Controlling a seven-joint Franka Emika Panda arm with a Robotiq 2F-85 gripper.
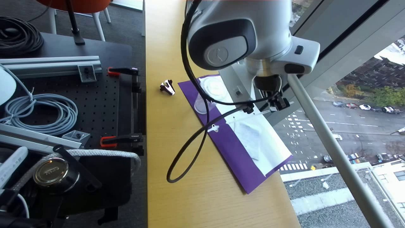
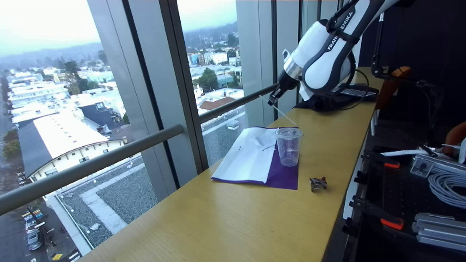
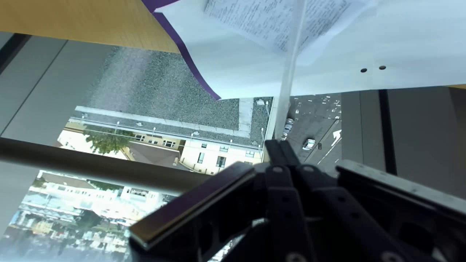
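Observation:
A thin clear straw (image 3: 291,61) is pinched in my gripper, whose fingers are closed around it. In the second exterior view the slanted straw (image 2: 284,115) hangs above the far end of the paper, its lower tip near the cup's rim in the picture; their depth gap is unclear. My gripper (image 2: 272,101) is raised clear of the table, beside the window rail. A clear plastic cup (image 2: 288,150) stands upright on the purple folder (image 2: 284,179). In the first exterior view the cup (image 1: 201,105) is partly crossed by the arm's cable.
White paper (image 2: 251,161) covers much of the folder. A staple remover (image 2: 318,183) lies on the open table by the cup. The metal rail (image 1: 332,140) and window bound one side. Black cable (image 1: 186,148) loops over the table.

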